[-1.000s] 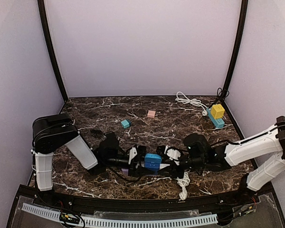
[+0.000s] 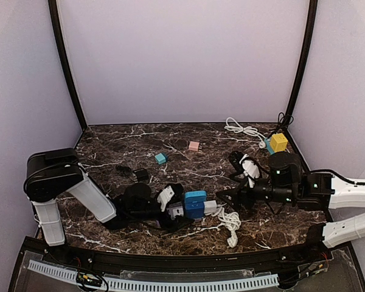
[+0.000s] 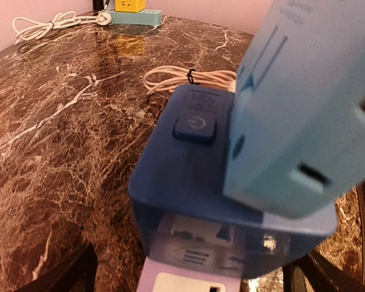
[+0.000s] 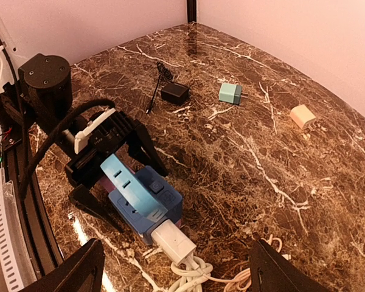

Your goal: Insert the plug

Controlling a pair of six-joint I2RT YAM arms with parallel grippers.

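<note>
The blue power socket (image 2: pixel 194 207) lies on the marble table, its light blue top section (image 3: pixel 298 103) upright. A white plug (image 4: pixel 173 242) sits against its side, with a coiled white cable (image 2: pixel 231 225) trailing from it. My left gripper (image 2: pixel 176 213) stands open at the socket's other end, a finger to each side in the right wrist view, around a lilac part. My right gripper (image 2: pixel 234 182) is raised to the right of the plug, part open with nothing between its fingers.
Black (image 4: pixel 174 93), teal (image 4: pixel 230 93) and pink (image 4: pixel 302 116) adapters lie farther back. A yellow cube (image 2: pixel 278 142) stands by a teal strip and coiled cables at the back right. The middle of the table is clear.
My right gripper has lifted away from the socket and plug, up and to the right. My left gripper has shifted slightly left and stands open.
</note>
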